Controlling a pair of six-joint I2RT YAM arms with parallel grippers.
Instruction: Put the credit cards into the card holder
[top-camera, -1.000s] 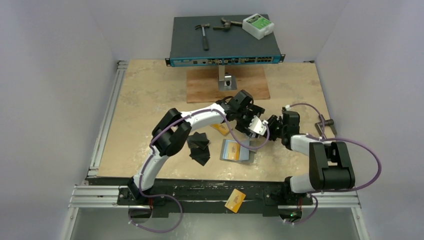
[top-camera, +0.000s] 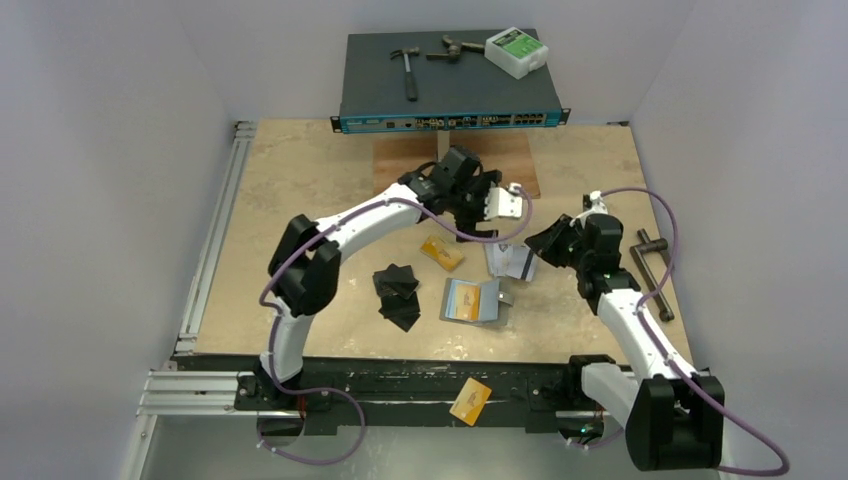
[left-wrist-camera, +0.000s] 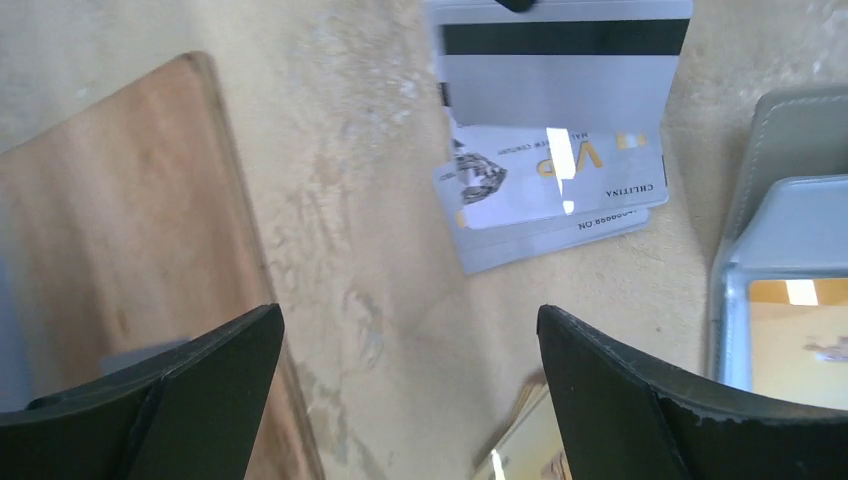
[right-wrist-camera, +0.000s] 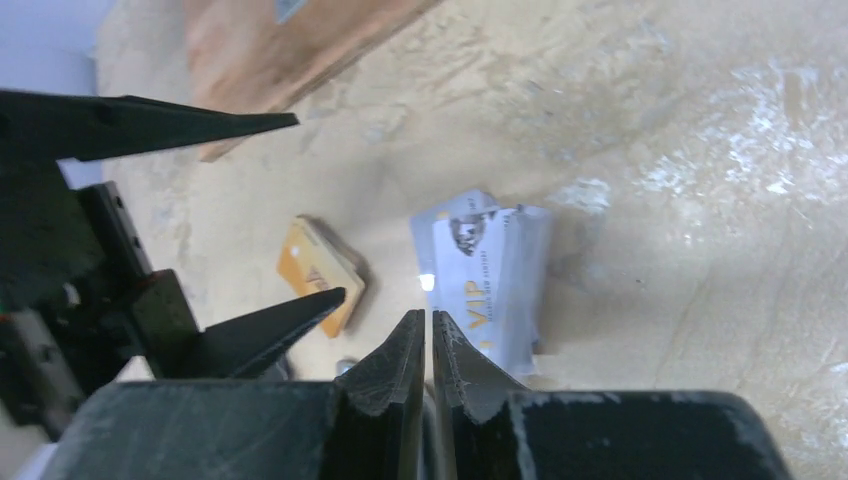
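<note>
Silver VIP cards (top-camera: 513, 262) lie in a small overlapping pile right of centre. My left gripper stands open above and behind them, nothing between its fingertips. My right gripper is shut just right of the pile; whether anything is between its fingertips is hard to tell. The card holder (top-camera: 470, 300) lies at front centre, an orange card showing in it. Orange cards (top-camera: 441, 252) lie left of the silver ones, black cards (top-camera: 397, 297) farther left, and another orange card (top-camera: 469, 400) at the front, below the tabletop's edge.
A wooden board (top-camera: 390, 160) under a stand is at the back, beneath a switch (top-camera: 450, 80) with hammers and a box on top. A metal tool (top-camera: 655, 275) lies at the right edge. The table's left side is clear.
My left gripper has moved back and left, away from the silver cards, uncovering them. My right arm has drawn back slightly and shifted rightward and up.
</note>
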